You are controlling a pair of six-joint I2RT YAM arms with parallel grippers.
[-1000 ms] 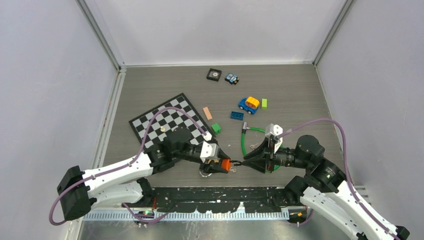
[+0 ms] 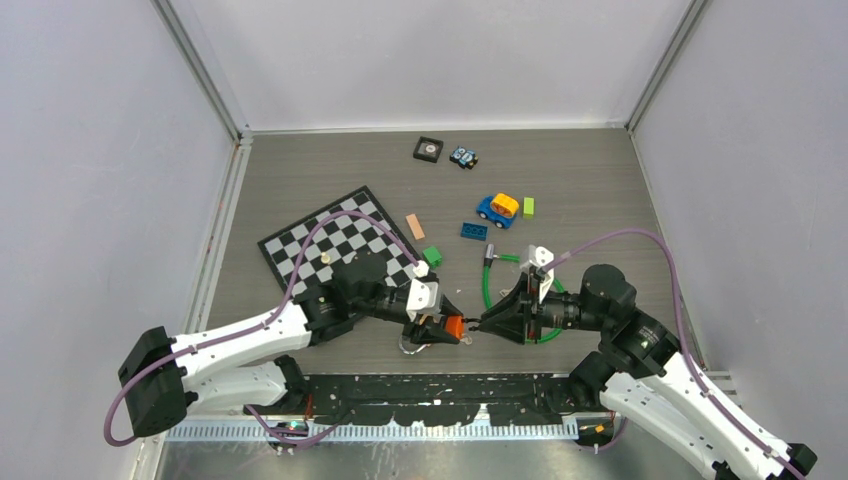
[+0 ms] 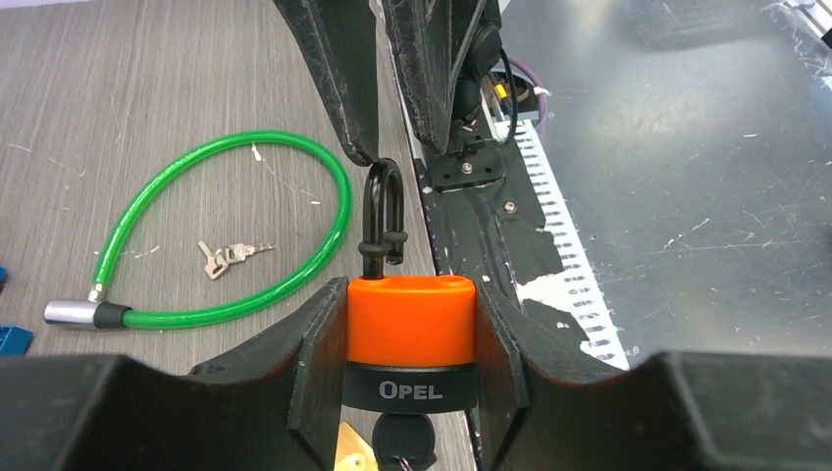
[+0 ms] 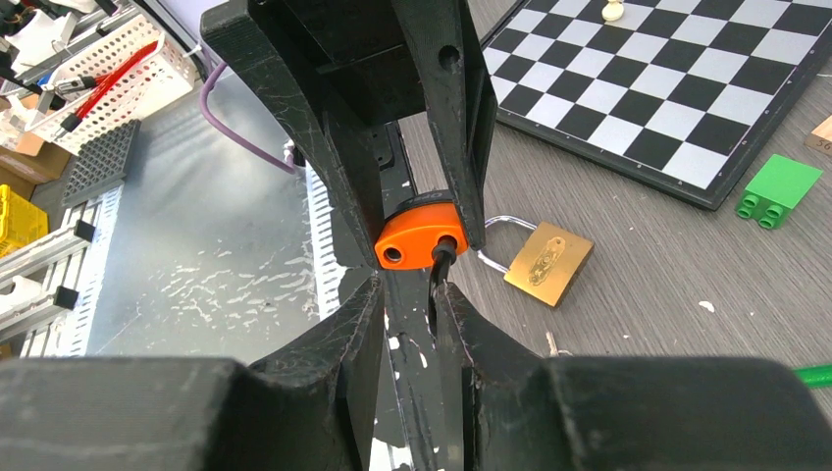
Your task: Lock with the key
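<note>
An orange-and-black OPEL padlock (image 3: 411,320) with a black shackle is held horizontally in my left gripper (image 2: 452,326), which is shut on its body. My right gripper (image 2: 477,325) faces it from the right, its fingertips at the end of the shackle (image 3: 383,211); whether it grips the shackle is hard to tell. On the floor beneath lie a brass padlock (image 4: 546,263), a green cable lock (image 3: 223,312) and a small bunch of keys (image 3: 223,259) inside the cable's loop.
The chessboard (image 2: 295,240) lies behind the left arm. Small toys and blocks, among them a blue car (image 2: 492,213) and a green brick (image 4: 778,191), are spread behind the grippers. The dark front rail (image 2: 360,390) borders the floor close below.
Both grippers have shifted very slightly, with the padlock still in the left one; the right arm's upper housing sits a little nearer the upper edge and further left in the top view.
</note>
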